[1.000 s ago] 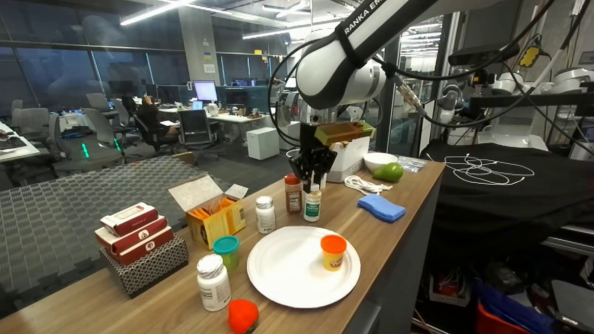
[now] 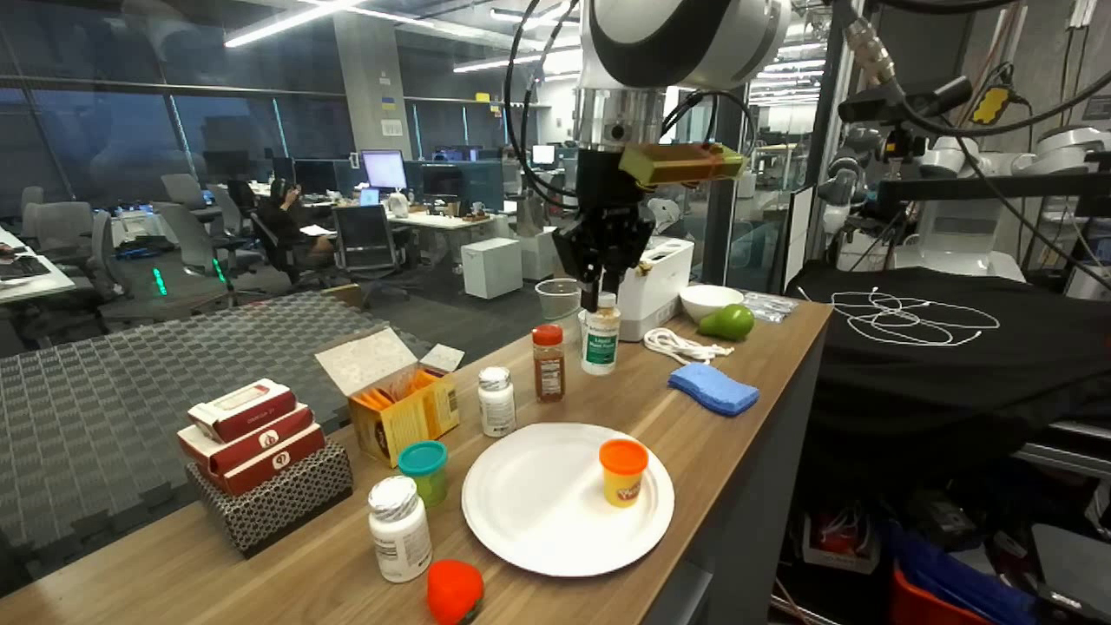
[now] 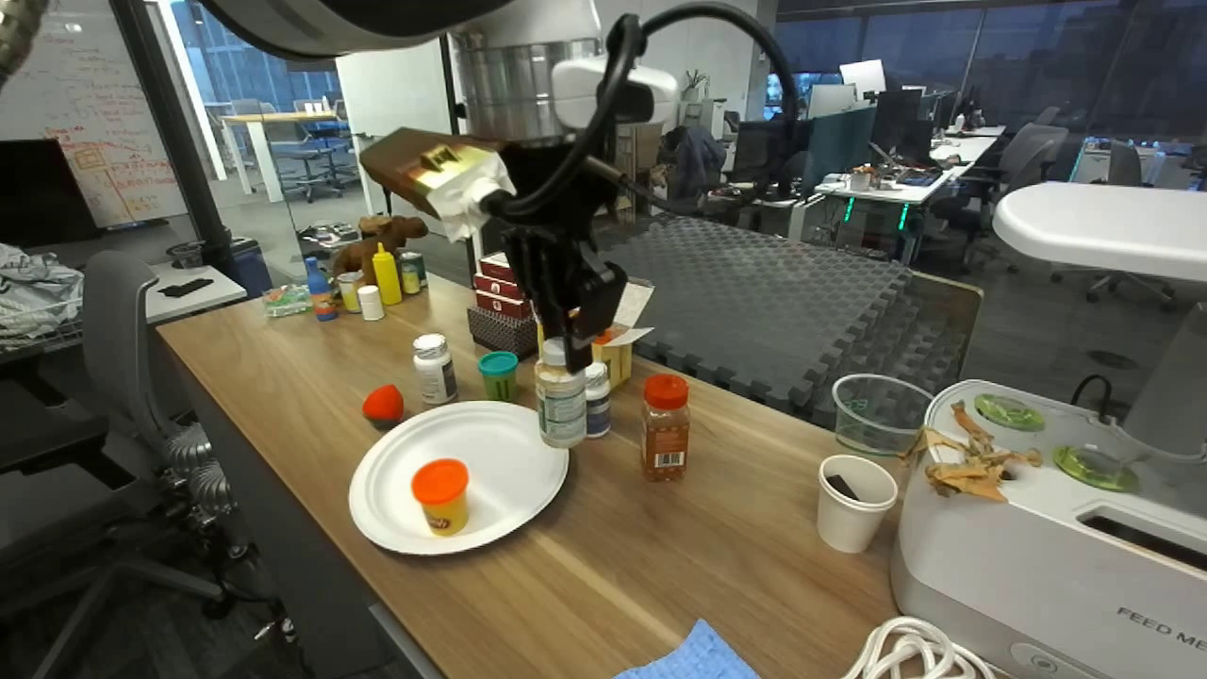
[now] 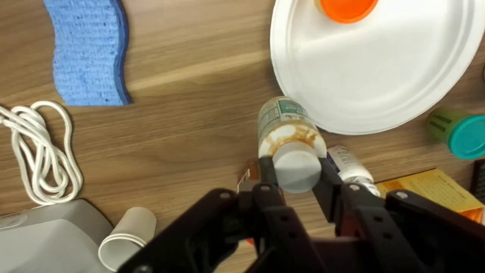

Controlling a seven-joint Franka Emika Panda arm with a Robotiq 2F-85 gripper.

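Observation:
My gripper is shut on the white cap of a bottle with a green and white label (image 4: 286,113), one finger on each side. In exterior view 1 this bottle (image 2: 600,344) hangs upright below the fingers, clear of the counter. Exterior view 2 shows the held bottle (image 3: 561,407) in front of a white pill bottle and overlapping the edge of the white plate (image 3: 390,475). A yellow tub with an orange lid (image 3: 441,496) stands on that plate. The red-capped spice bottle (image 3: 665,428) stands close by, partly hidden under my gripper in the wrist view.
Pill bottles (image 2: 496,401), a teal-lidded tub (image 2: 424,469) and an open yellow box (image 2: 404,411) crowd the plate's far side. A blue sponge (image 2: 713,389), white cord (image 2: 682,344) and paper cup (image 3: 855,504) lie toward the white appliance (image 3: 1018,543). Bare wood separates sponge and plate.
My gripper has risen, lifting the green-labelled bottle off the counter and carrying it slightly right in exterior view 1. The plate and other items stay where they were.

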